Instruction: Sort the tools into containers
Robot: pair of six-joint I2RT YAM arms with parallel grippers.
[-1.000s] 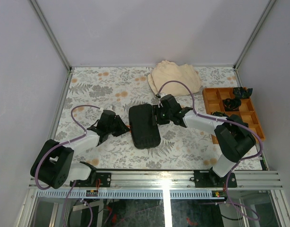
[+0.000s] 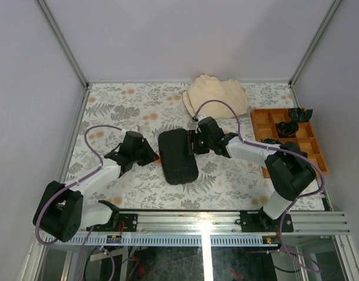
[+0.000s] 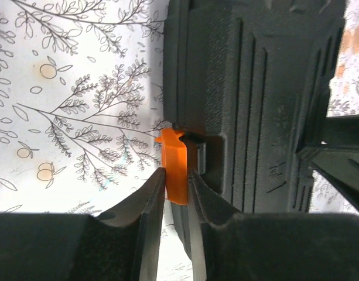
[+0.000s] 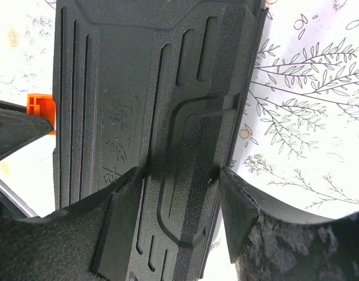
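Observation:
A black plastic case [image 2: 178, 158] lies in the middle of the table between both arms. An orange latch [image 3: 175, 164] juts from its side, low in the left wrist view. My left gripper has a finger close on each side of this latch; whether they press on it I cannot tell. From the other side, my right gripper is shut on the case, with the handle-side edge between its fingers. The same orange latch [image 4: 43, 109] shows beyond the case in the right wrist view. Inside the case nothing can be seen.
An orange-brown compartment tray [image 2: 262, 124] stands at the right, with black items in it, partly hidden by the right arm. Crumpled beige cloth [image 2: 217, 95] lies at the back. The patterned table [image 2: 118, 108] is bare at the back left.
My left gripper has drawn slightly left, away from the case, and more orange shows beside it now. The case has barely shifted; the right arm stays put.

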